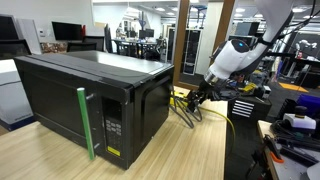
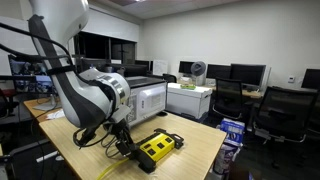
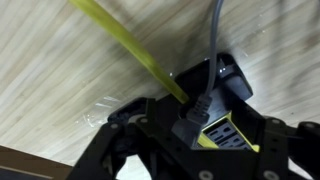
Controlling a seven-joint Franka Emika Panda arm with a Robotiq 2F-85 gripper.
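A black and yellow power strip lies on the wooden table near its edge. In the wrist view, the strip's yellow face and black end show below the fingers. My gripper is low over the strip, its fingers apart. Between them, in the picture, is a grey plug with a grey cable leading upward. Whether the fingers touch the plug is not clear. A yellow cord runs diagonally to the strip. From the side, the gripper is down by the cables, partly hidden.
A large black microwave stands on the table, to the left of the arm in exterior view 1. A green strip is on its front. Bare table lies in front; cables loop beside the microwave.
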